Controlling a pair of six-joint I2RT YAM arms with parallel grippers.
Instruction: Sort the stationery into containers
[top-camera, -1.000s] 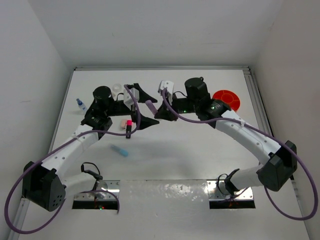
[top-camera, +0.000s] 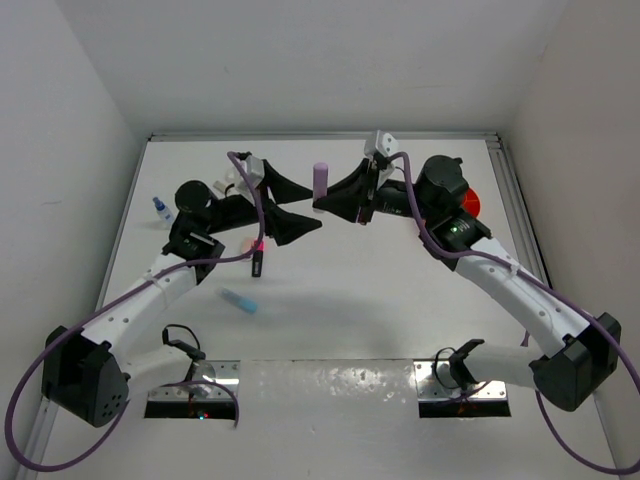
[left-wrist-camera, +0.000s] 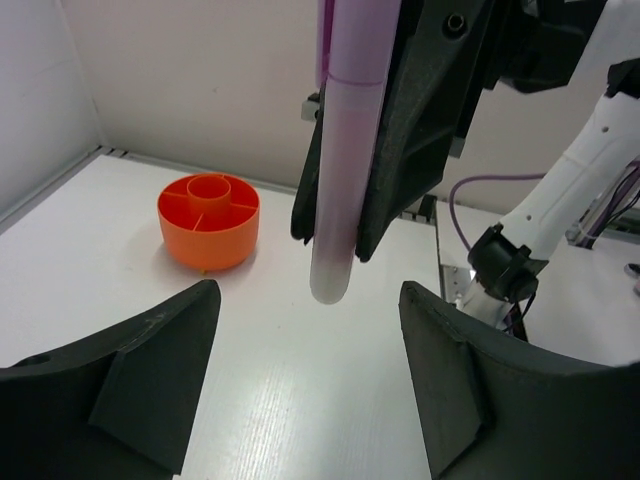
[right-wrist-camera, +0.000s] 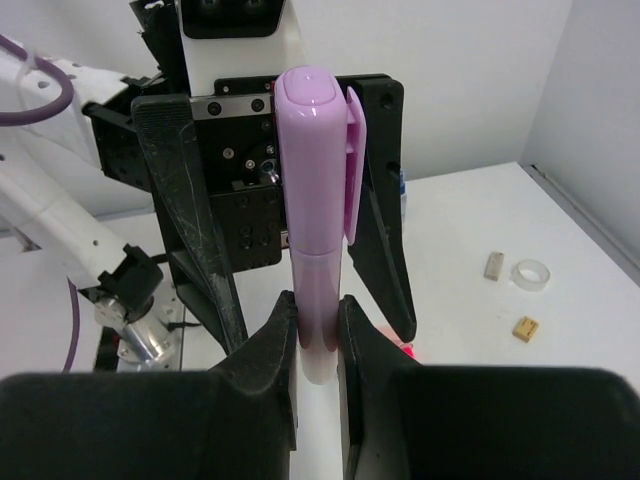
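A pink capped pen with a translucent lower end (right-wrist-camera: 314, 170) stands upright in my right gripper (top-camera: 349, 203), whose fingers are shut on it. Facing it, my left gripper (top-camera: 300, 210) is open, its fingers spread on either side below the pen in the left wrist view, with nothing between them. The orange round organizer (left-wrist-camera: 208, 240) sits at the back right of the table, partly behind the right arm in the top view.
A blue-labelled bottle (top-camera: 163, 212), a light blue item (top-camera: 238, 300) and a red-and-black marker (top-camera: 257, 260) lie on the left. A tape roll (right-wrist-camera: 530, 274) and small blocks (right-wrist-camera: 525, 329) lie farther back. The front centre is clear.
Over the last second my right gripper has moved right with the pen, which is now more upright. My left gripper has shifted slightly, staying open.
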